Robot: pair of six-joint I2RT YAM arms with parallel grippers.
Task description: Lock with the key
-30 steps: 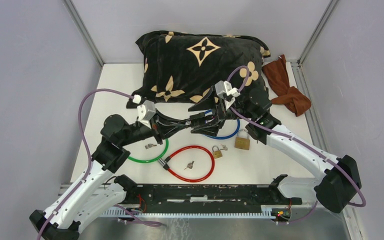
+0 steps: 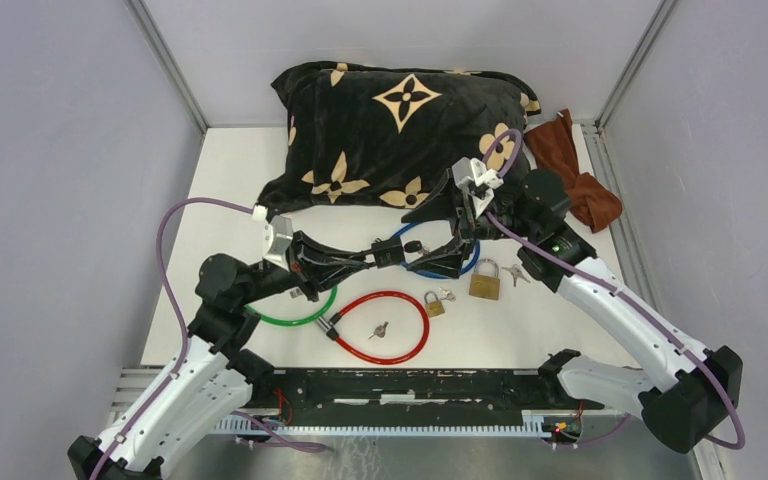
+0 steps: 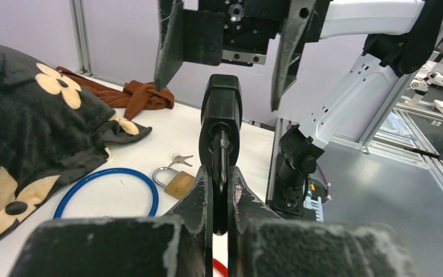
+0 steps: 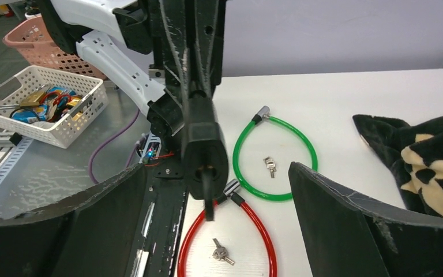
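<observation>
A black lock block [image 2: 388,252] is held up above the table by my left gripper [image 2: 369,259], which is shut on its metal stem. From the block's far end sticks a small dark flat piece [image 4: 208,199], which looks like a key seen edge-on. Around that end, my right gripper [image 2: 411,243] stands open. Its fingers [image 4: 346,213] are well apart on either side of the block, with a clear gap and nothing gripped. In the left wrist view the block [image 3: 221,107] points at the open right fingers. How deep the key-like piece sits is hidden.
On the white table lie a red loop lock [image 2: 427,325], a green one [image 2: 290,323], a blue one [image 2: 476,262], two brass padlocks, the larger [image 2: 485,287] at the right, and several loose keys. A dark patterned pillow [image 2: 370,120] fills the back; a brown cloth [image 2: 590,200] lies right.
My right gripper has drawn back to the right from the block, and the small dark piece now shows between its fingers. The left arm has shifted slightly, still holding the block.
</observation>
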